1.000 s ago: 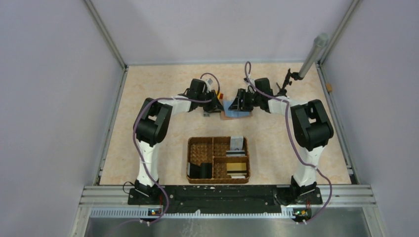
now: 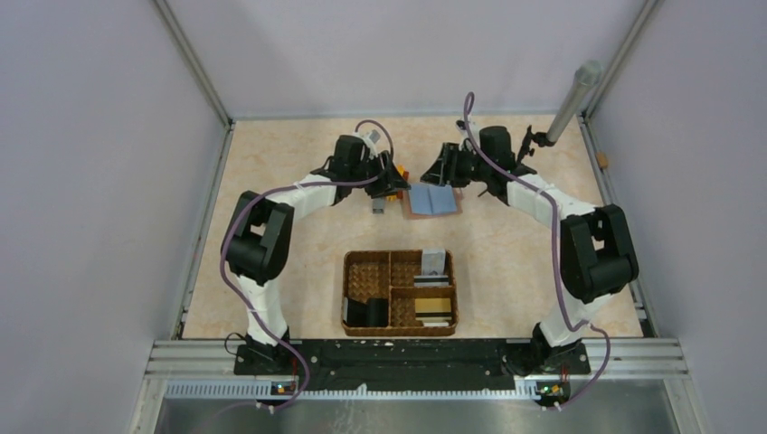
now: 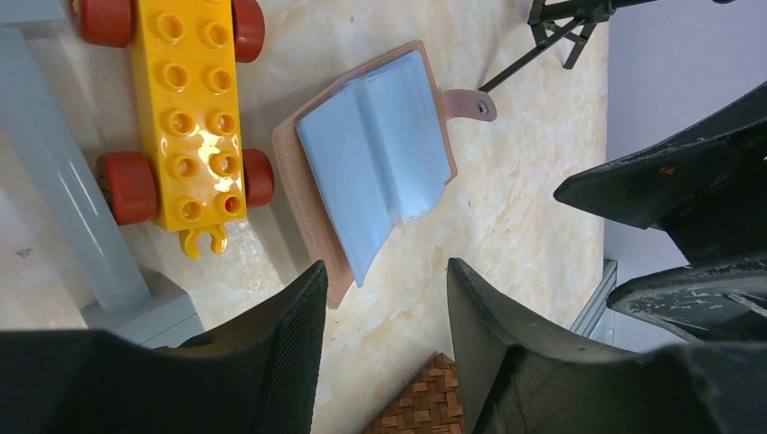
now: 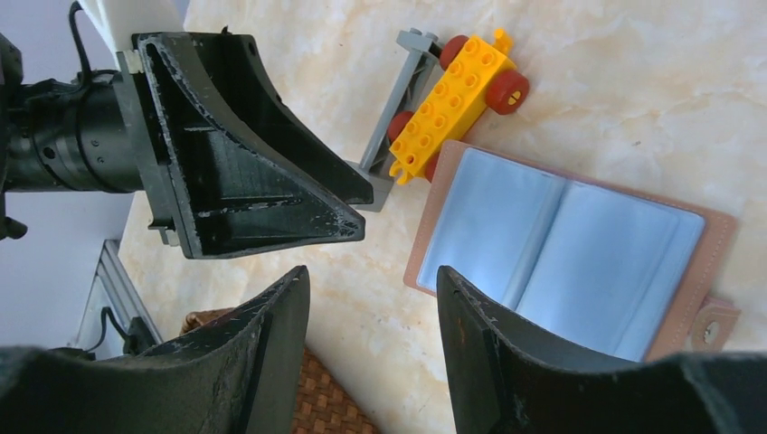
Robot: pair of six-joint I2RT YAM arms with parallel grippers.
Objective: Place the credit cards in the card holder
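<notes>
The card holder, a brown-pink case with a light blue inside (image 2: 432,199), lies spread open on the table. Its blue panels (image 3: 375,136) look empty in the left wrist view, and a snap strap sticks out at one side. Cards lie in the basket: a gold one (image 2: 432,306) in the front right compartment and a striped one (image 2: 431,281) behind it. My left gripper (image 2: 398,187) hovers at the holder's left edge, its fingers apart and empty. Above the holder's right side, my right gripper (image 2: 431,177) also stands open with nothing between its fingers.
A yellow toy car (image 4: 455,104) with red wheels and a grey bar-shaped block (image 3: 77,172) sit just left of the holder. The wicker basket (image 2: 346,271) stands in front, black items in its left side. A black stand (image 3: 561,23) is at the back right.
My left arm has drawn back slightly to the left from the holder. The right arm has swung away to the right and back, uncovering more of the blue panels.
</notes>
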